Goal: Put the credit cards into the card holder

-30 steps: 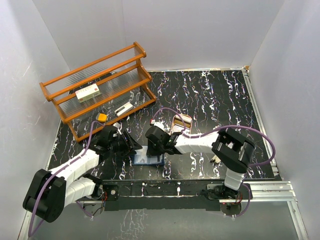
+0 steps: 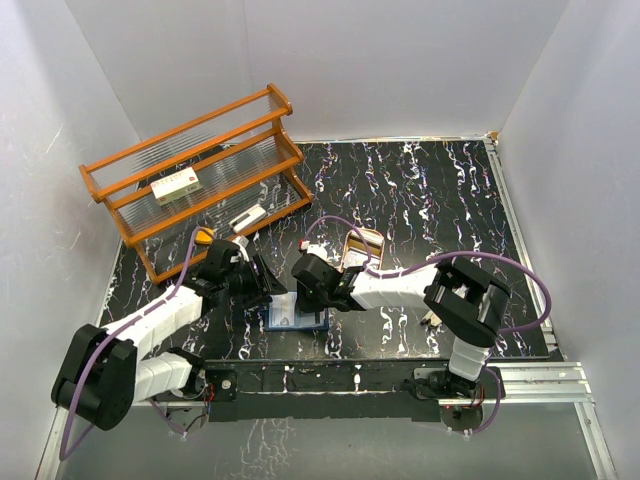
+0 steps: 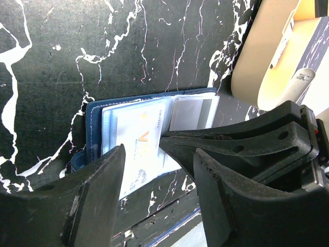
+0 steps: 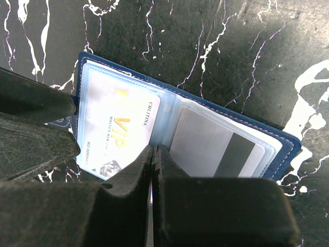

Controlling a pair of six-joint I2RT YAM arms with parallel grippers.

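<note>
The navy card holder [image 2: 282, 324] lies open on the dark marble top, clear sleeves upward; in the right wrist view a white VIP card [image 4: 113, 118] fills one sleeve and a card with a dark stripe [image 4: 205, 139] the other. My left gripper hovers just left of and over the holder [image 3: 93, 123], its fingers apart with nothing seen between them. My right gripper is shut over the holder's stripe-card side, its tips at the sleeves' divide, nothing visible between them.
A wooden rack [image 2: 180, 135] with small boxes stands at the back left. A beige box [image 2: 362, 245] sits just behind the right gripper. The back right of the top is clear.
My left arm has shifted slightly upward in the top view, toward the back. The right arm and the holder look unchanged.
</note>
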